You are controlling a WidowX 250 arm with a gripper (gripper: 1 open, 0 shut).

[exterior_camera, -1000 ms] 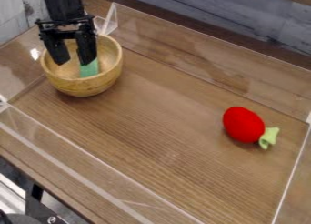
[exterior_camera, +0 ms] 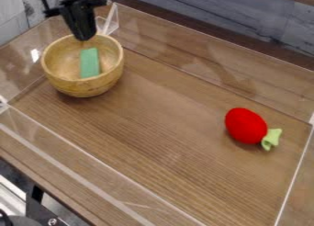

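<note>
The dark gripper [exterior_camera: 83, 26] is at the top left, just above the back rim of a yellow bowl [exterior_camera: 58, 78]. It looks shut, with nothing visible between its fingers. Inside the bowl lies a green block [exterior_camera: 90, 62]. A red rounded object [exterior_camera: 245, 126] with a pale green top [exterior_camera: 273, 137] lies on the wooden table at the right.
The wooden table [exterior_camera: 147, 156] is clear across its middle and front. Its edge runs along the far right of the view.
The gripper has moved up, away from over the bowl's inside, uncovering the green block, which remains in the bowl. The red object has not moved.
</note>
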